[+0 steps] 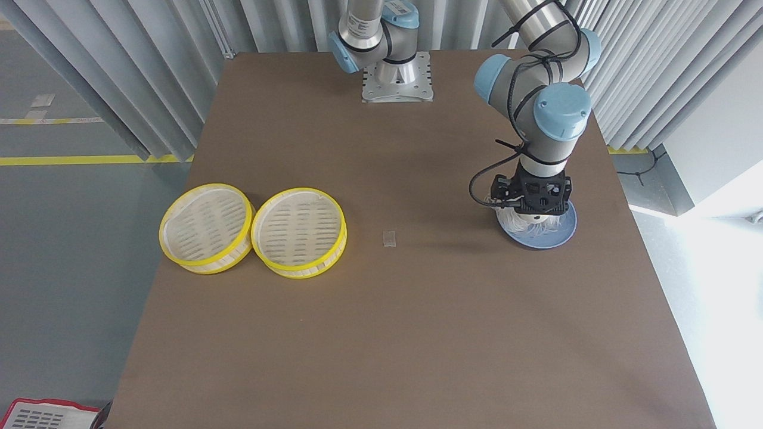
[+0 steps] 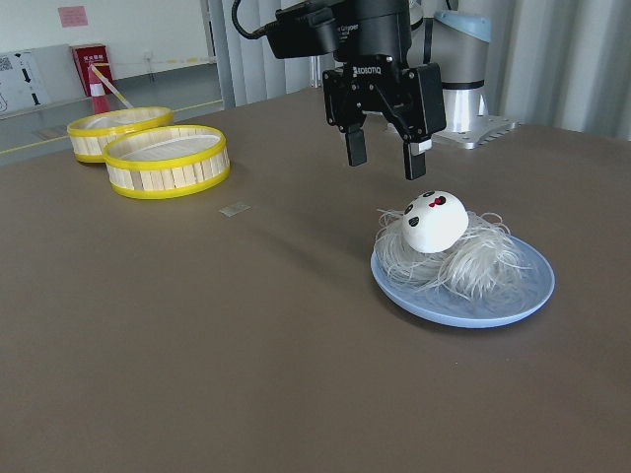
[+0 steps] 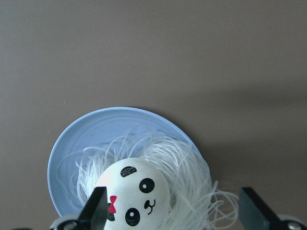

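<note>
A white ball with a panda face and red bow [image 2: 435,221] rests in a nest of clear noodle-like strands [image 3: 182,177] on a blue plate [image 1: 552,238] at the table's right. My gripper [image 2: 385,158] is open just above the ball, nothing between its fingers. In the wrist view its fingertips frame the ball at the bottom. In the front view the gripper hides most of the ball.
Two yellow-rimmed steamer baskets [image 1: 298,267] [image 1: 205,261] stand side by side at the table's left. My own arm's base [image 1: 397,93] is at the back. The middle and front of the brown table [image 1: 415,336] are clear.
</note>
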